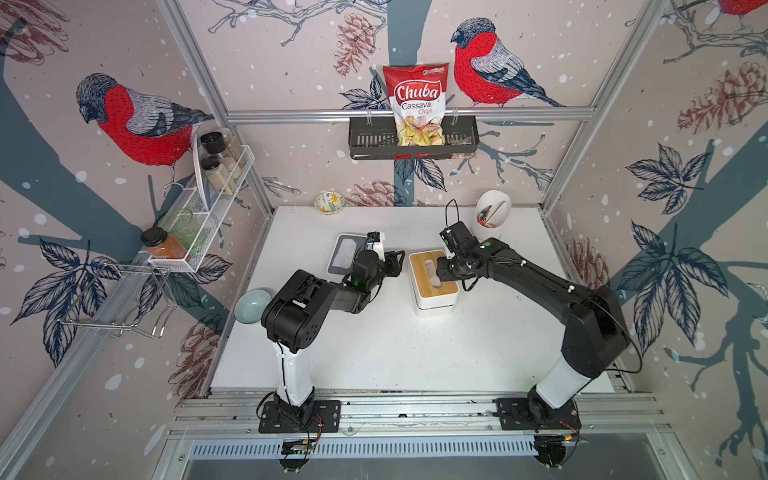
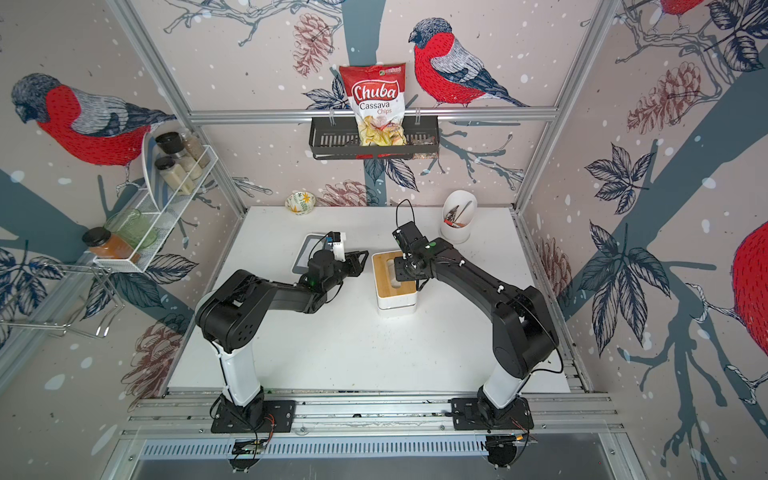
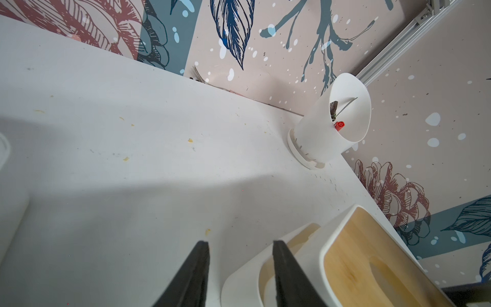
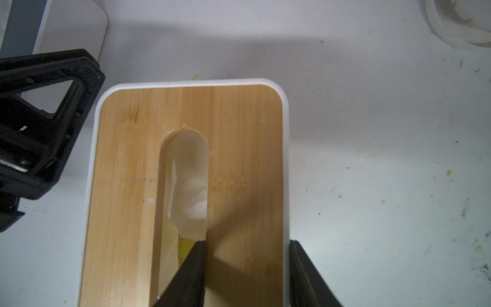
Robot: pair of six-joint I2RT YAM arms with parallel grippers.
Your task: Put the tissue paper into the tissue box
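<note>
The tissue box lid, wood-topped with a white rim and a long slot, hangs tilted over the white box body (image 3: 245, 278); the left wrist view shows them apart at the near corner. My right gripper is shut on the lid's right strip, one finger in the slot, the other outside the rim. Through the slot shows white, crumpled tissue paper (image 4: 189, 189) and a bit of yellow. Left of the box, my left gripper stands open and empty; its dark fingers (image 4: 61, 122) show beside the lid in the right wrist view.
A grey tray (image 1: 336, 264) with something white lies behind the left gripper. At the back right stands a white utensil holder (image 1: 492, 212). A patterned bowl (image 1: 329, 202) and a green bowl (image 1: 253, 305) are farther left. The front table is clear.
</note>
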